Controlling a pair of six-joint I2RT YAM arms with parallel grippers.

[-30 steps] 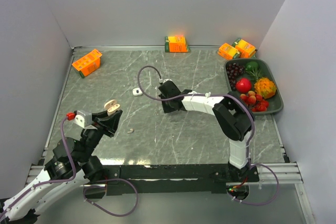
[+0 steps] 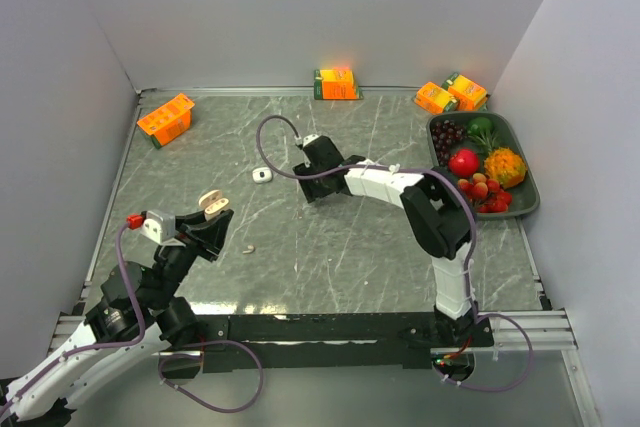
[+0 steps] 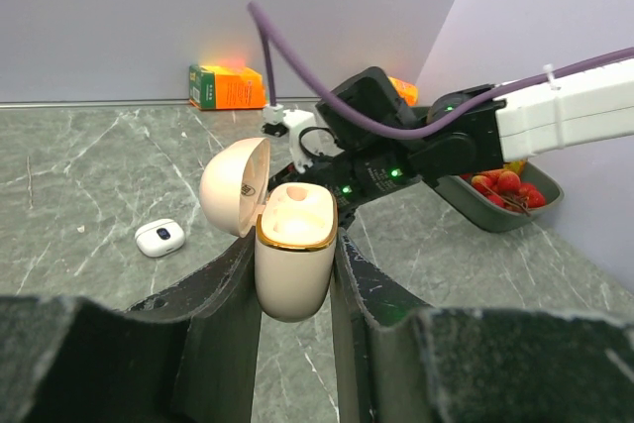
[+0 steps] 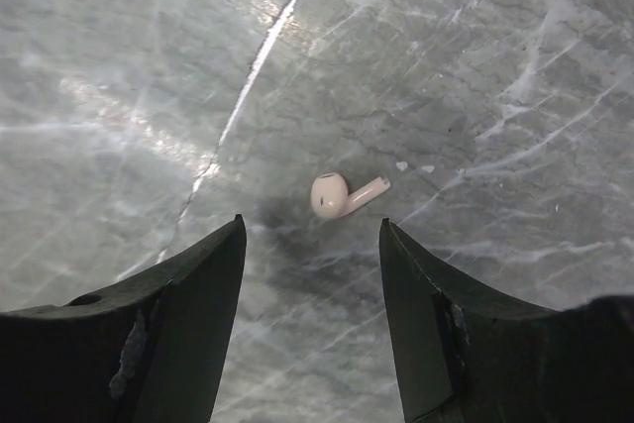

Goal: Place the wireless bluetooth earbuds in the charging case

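My left gripper (image 2: pixel 216 227) is shut on the open cream charging case (image 3: pixel 294 255), held in the air with its lid (image 3: pixel 228 185) tipped back at the left. A pale earbud (image 4: pixel 331 195) lies on the marble table just beyond the fingertips of my open right gripper in the right wrist view, with nothing between them. In the top view another small pale piece (image 2: pixel 249 249) lies right of the left gripper.
A white case (image 2: pixel 262 175) lies mid-table. An orange basket (image 2: pixel 165 122) is at back left, orange boxes (image 2: pixel 336 84) at the back, a fruit tray (image 2: pixel 525 192) at right. The front middle is clear.
The right arm has shifted over the middle of the table, now slightly left of where it was about a second ago. The left arm holding the case has not moved.
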